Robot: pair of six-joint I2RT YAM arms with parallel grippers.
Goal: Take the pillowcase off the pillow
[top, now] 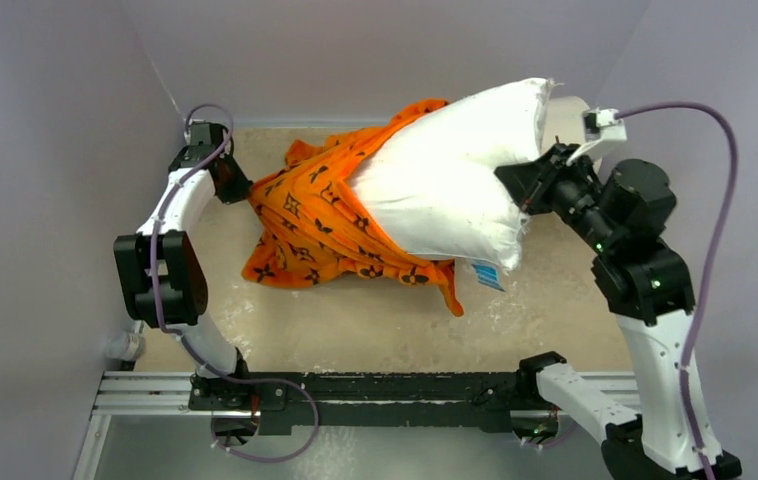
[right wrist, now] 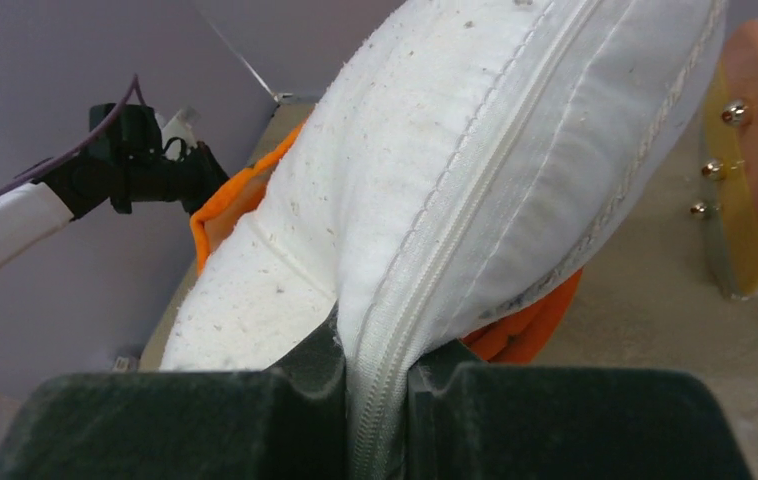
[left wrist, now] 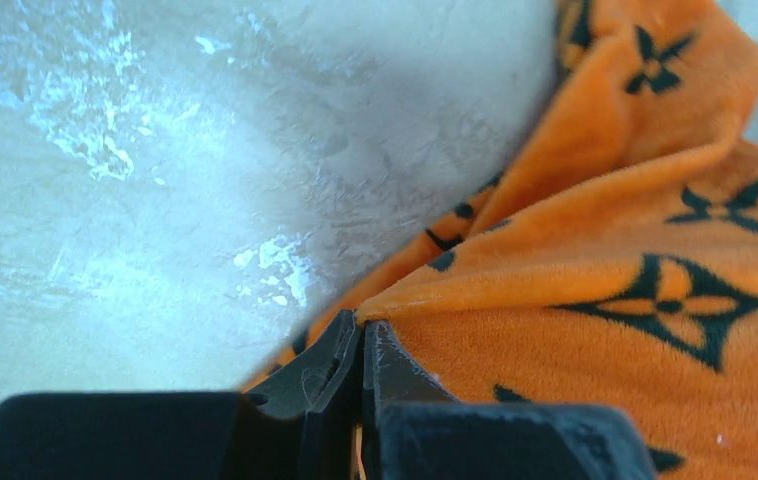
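Observation:
The white pillow (top: pixel 445 170) stretches from the middle of the table toward the right, much of it bare. Its left part is inside the orange pillowcase (top: pixel 315 225), which has dark patterns and lies in folds. At the pillow's right end, my right gripper (top: pixel 521 190) is shut on the white fabric; in the right wrist view the zipped edge (right wrist: pixel 395 340) is squeezed between its fingers. My left gripper is shut on a pinched fold of the pillowcase at its left end, the orange cloth (left wrist: pixel 595 290) running taut from the fingertips.
A small cream cabinet with a coloured, knobbed front stands at the back right, mostly hidden behind the pillow from above. A tag (top: pixel 488 277) sticks out under the pillow. The table's front strip (top: pixel 375 335) is clear.

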